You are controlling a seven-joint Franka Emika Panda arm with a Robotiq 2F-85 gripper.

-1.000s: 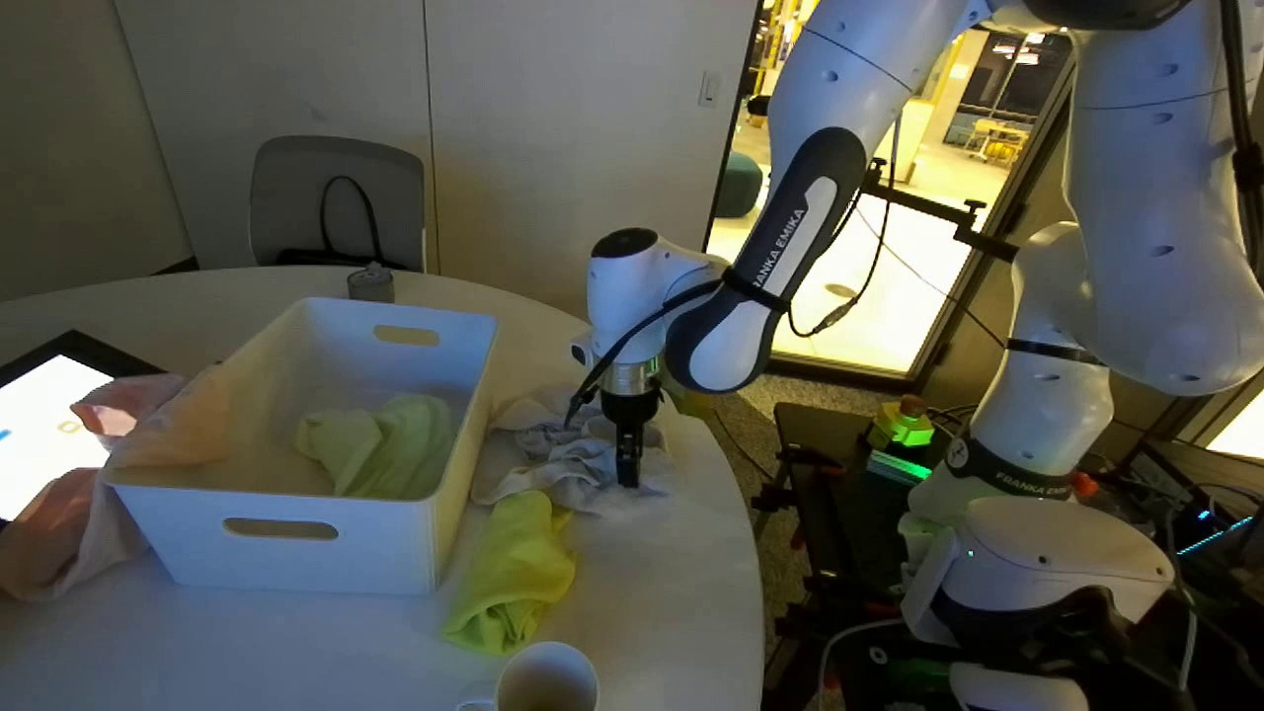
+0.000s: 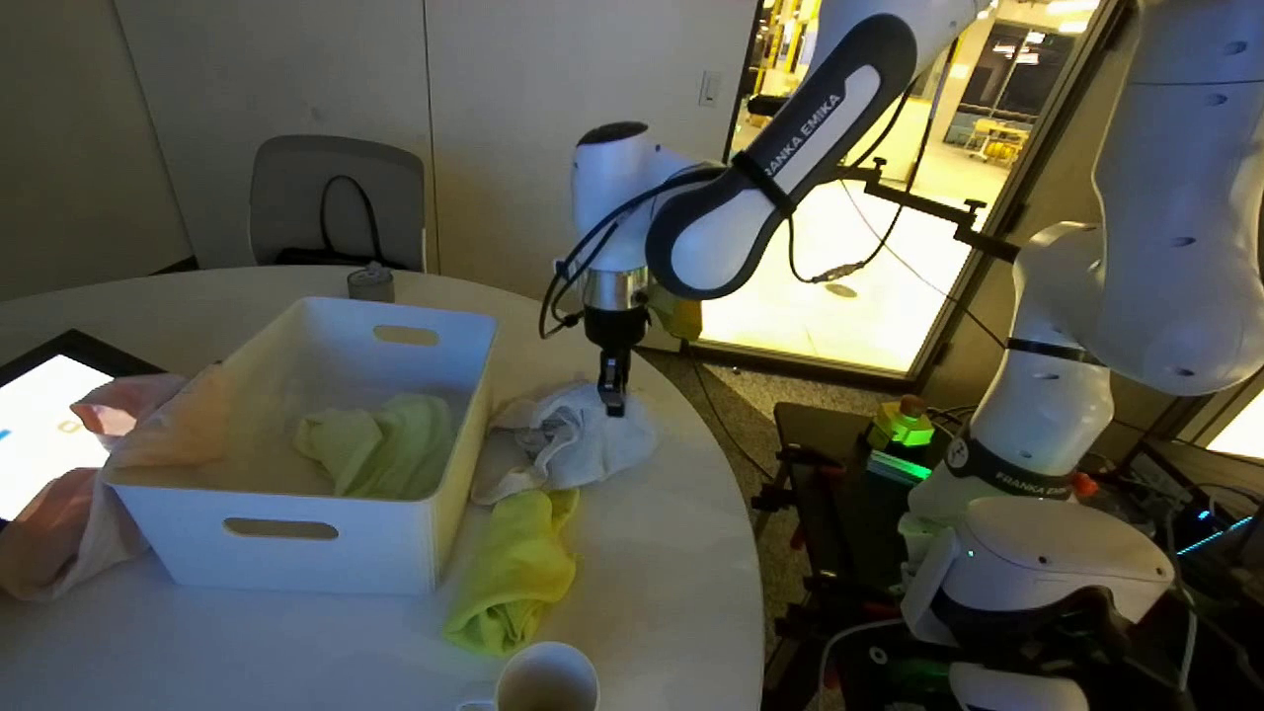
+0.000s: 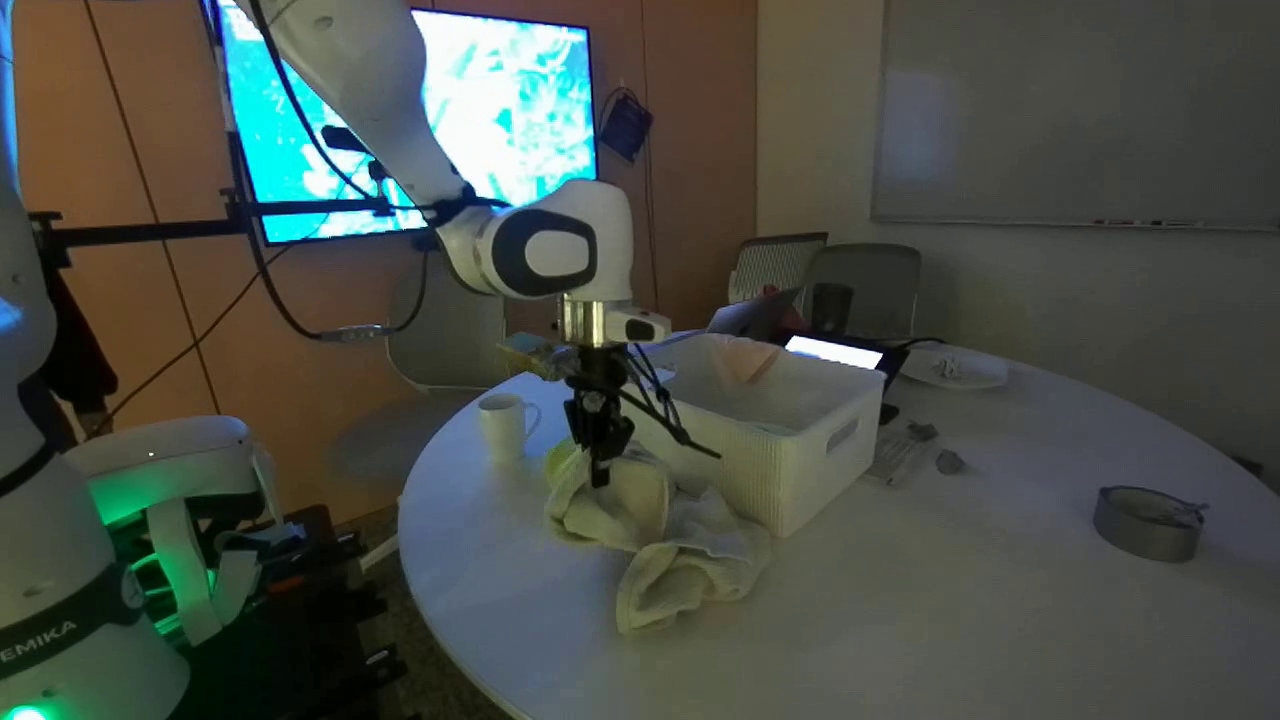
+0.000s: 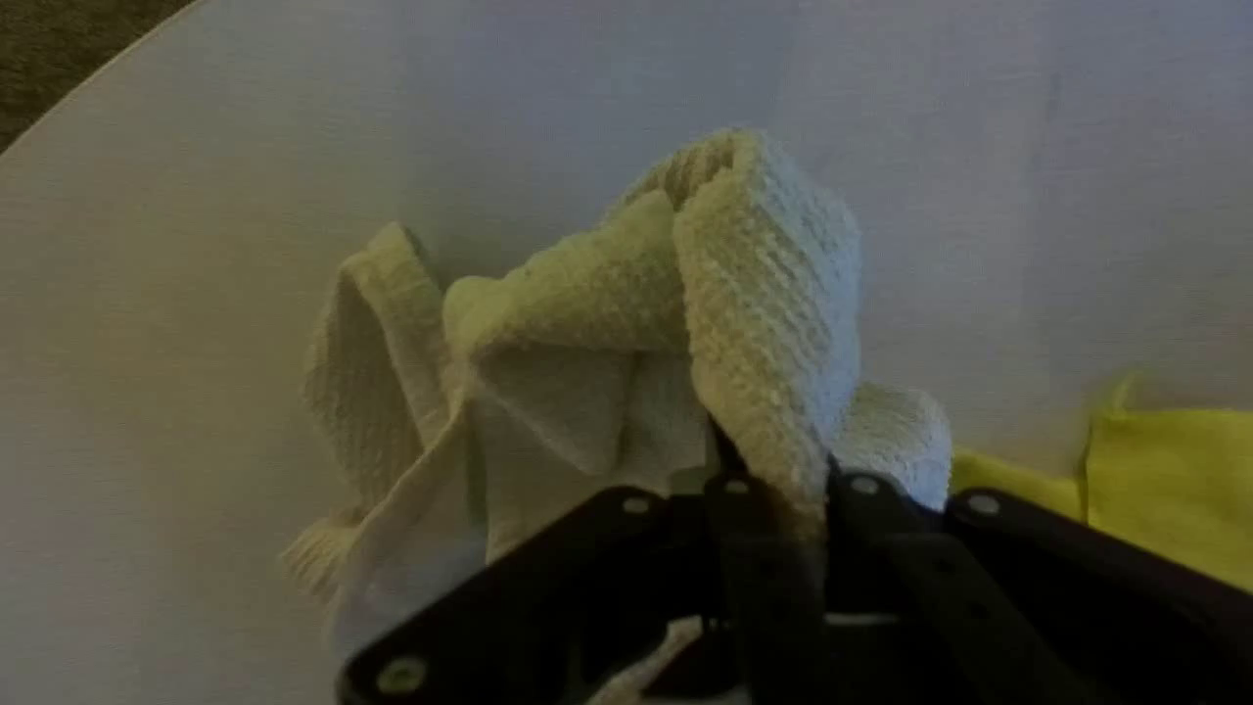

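My gripper (image 2: pixel 613 409) is shut on a fold of the white towel (image 2: pixel 598 444), at the right side of the bin in exterior view 1. In the wrist view a ridge of the towel (image 4: pixel 764 294) rises between my fingers, while other parts of the cloth sag and rest on the table. Exterior view 2 has the gripper (image 3: pixel 600 474) above the crumpled white towel (image 3: pixel 690 552), next to which a separate greyish-white cloth lies beside the bin. A yellow-green cloth (image 2: pixel 515 575) lies just in front of the towel, beside the white bin (image 2: pixel 320 551). Inside the bin is a pale green cloth (image 2: pixel 391 444).
A pinkish cloth (image 2: pixel 178 427) hangs over the bin's left wall, near a lit tablet (image 2: pixel 47 415). A white mug (image 2: pixel 547 681) stands at the near edge. In exterior view 2, a tape roll (image 3: pixel 1148 524) sits on otherwise open table.
My gripper has risen and shifted slightly left and away from exterior camera 1. The right part of the white towel has been lifted with it; the bin and the other cloths are unmoved.
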